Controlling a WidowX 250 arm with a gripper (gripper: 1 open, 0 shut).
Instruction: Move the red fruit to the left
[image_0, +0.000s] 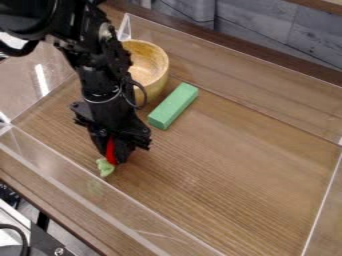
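The red fruit (111, 152) shows as a small red patch between the black fingers, with its green end (104, 167) sticking out below toward the front. My gripper (115, 150) is shut on it, low over the left front part of the wooden table. The arm and fingers hide most of the fruit. Whether it touches the table I cannot tell.
Behind the arm stands a yellow bowl (148, 66). To the right of the gripper a green block (174, 106) lies on the table (247, 165). The table's right side is bare. Its front left edge runs close to the gripper.
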